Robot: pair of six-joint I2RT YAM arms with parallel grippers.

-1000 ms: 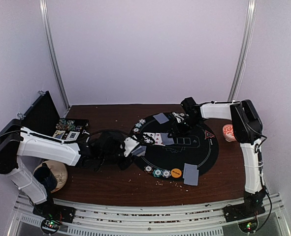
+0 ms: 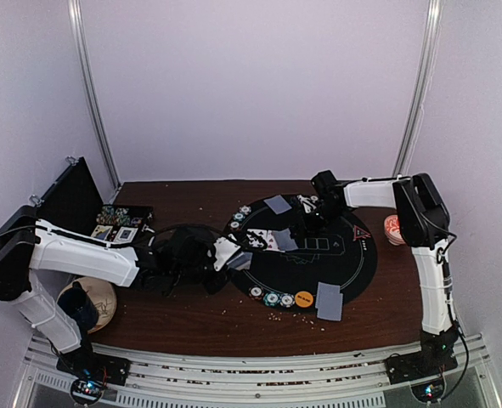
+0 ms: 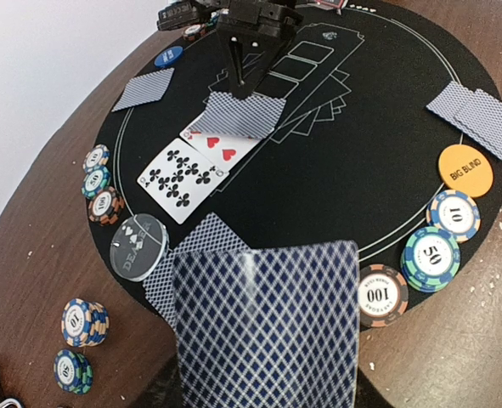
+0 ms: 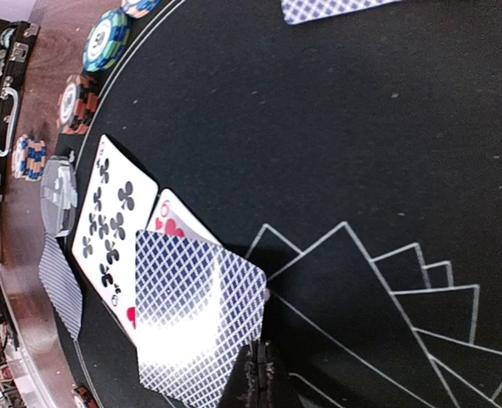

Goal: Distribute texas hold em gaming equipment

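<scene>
A black poker mat [image 2: 310, 280] lies on the table. My left gripper [image 2: 228, 263], at its left edge, is shut on a stack of blue-checked cards [image 3: 265, 314], which fills the lower part of the left wrist view. My right gripper is shut, its tips at the edge of a face-down card [image 4: 195, 314] on the mat; whether it grips that card I cannot tell. That card partly covers a red hearts card [image 4: 172, 217], beside an eight-or-so clubs card [image 4: 110, 212]. A dealer button [image 3: 138, 246] sits near another face-down card [image 3: 200, 238].
Chip stacks [image 3: 429, 255] and a big blind button [image 3: 465, 170] line the mat's edge, with face-down cards [image 2: 329, 302] nearby. An open case [image 2: 68, 200] and a mug [image 2: 79, 308] stand at left; a red-white round item [image 2: 393, 229] at right.
My right arm has shifted very slightly at the mat. The left arm looks unchanged.
</scene>
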